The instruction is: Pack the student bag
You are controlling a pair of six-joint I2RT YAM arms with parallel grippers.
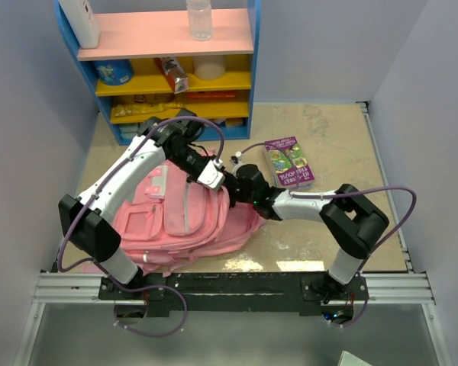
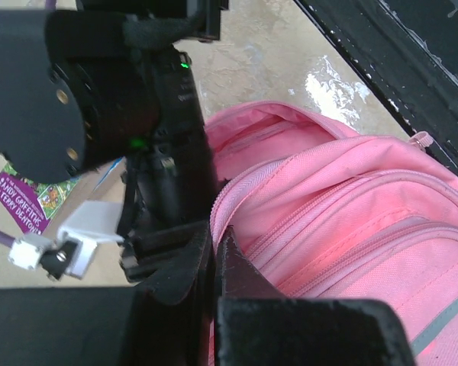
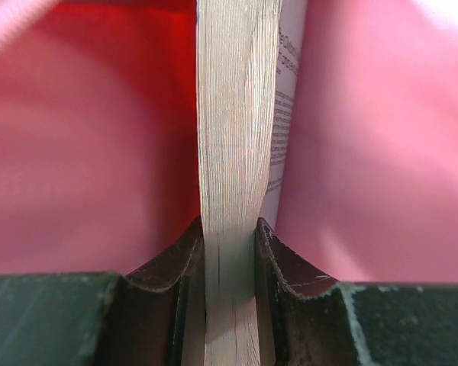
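On its side at the left of the floor lies the pink bag (image 1: pixel 149 221), its mouth facing right. My left gripper is shut on the bag's pink fabric edge (image 2: pixel 233 198) at the opening. The right gripper is inside the bag mouth, with the pale page edge of a book (image 3: pixel 233 145) between its fingers. Both fingertips lie close against the book's sides; whether they grip it cannot be made out. Pink lining surrounds the book. From above, the right fingertips and the book are hidden by the arm and the bag.
A purple-covered book (image 1: pixel 288 162) lies on the floor to the right of the bag. Behind stands a blue shelf (image 1: pixel 256 46) with bottles and packets. The dark front rail (image 1: pixel 237 284) borders the floor. Open floor extends at the right.
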